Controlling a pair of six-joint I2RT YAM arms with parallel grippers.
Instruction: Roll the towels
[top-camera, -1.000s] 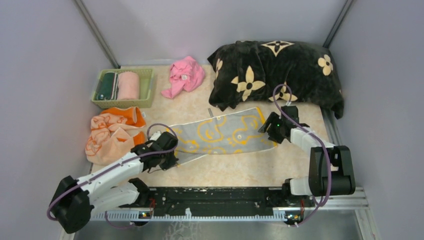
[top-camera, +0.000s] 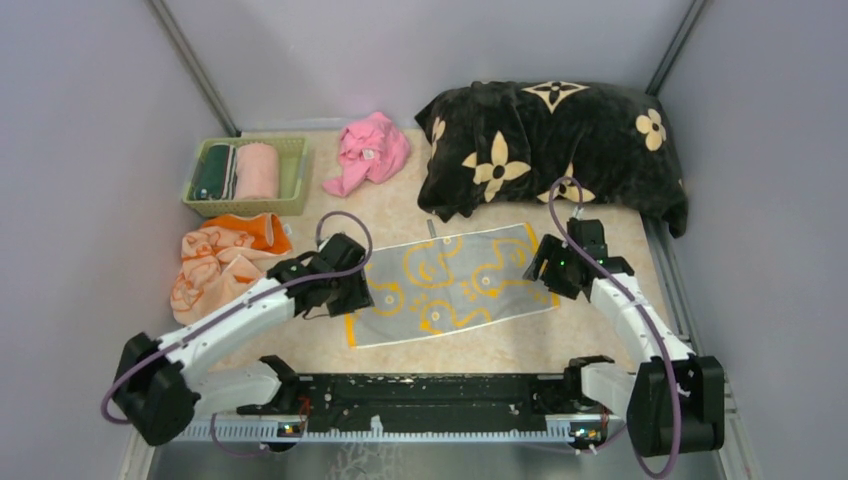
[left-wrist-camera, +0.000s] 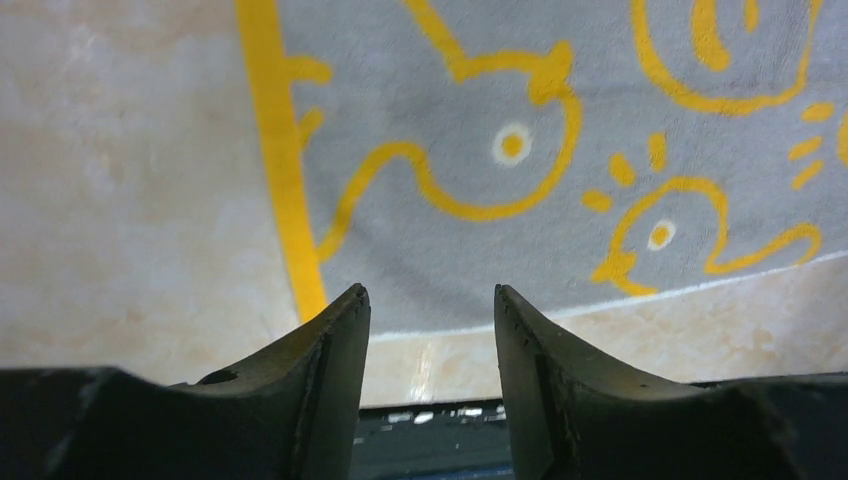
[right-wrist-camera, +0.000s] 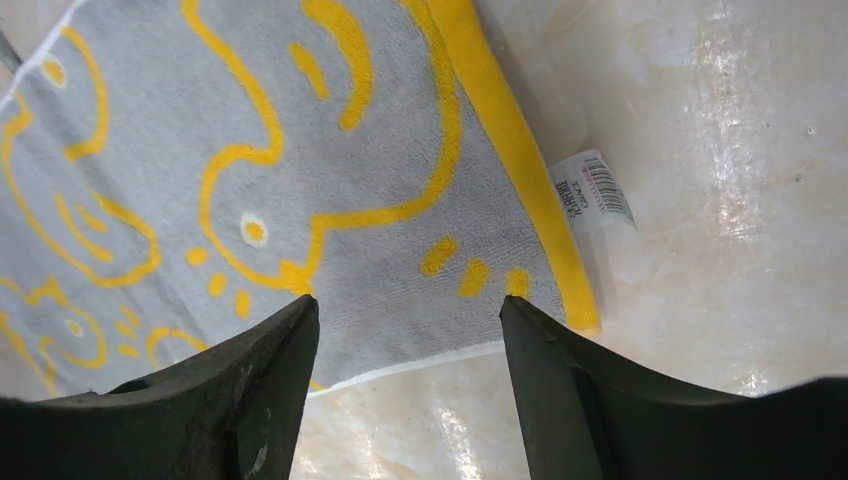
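Observation:
A grey towel (top-camera: 455, 280) with yellow bird outlines and yellow end bands lies spread flat on the table, its length running left to right. Over its left end hovers my left gripper, fingers apart and nothing between them; the near-left corner of the towel shows just beyond the left finger. My right gripper is open above the towel's right end, also empty, with the near-right corner by its right finger. A white label (right-wrist-camera: 592, 188) sticks out from under the right yellow band.
A green basket (top-camera: 292, 180) at the back left holds a dark green roll and a pink roll (top-camera: 257, 172). An orange towel (top-camera: 225, 265) is heaped at left, a pink cloth (top-camera: 370, 150) behind. A dark flowered blanket (top-camera: 550, 140) fills the back right. The front strip of table is bare.
The fold along the towel's near left edge has opened out and the cloth now lies flat. My left gripper has come off that corner, moving right and away from the front. The right arm has shifted slightly.

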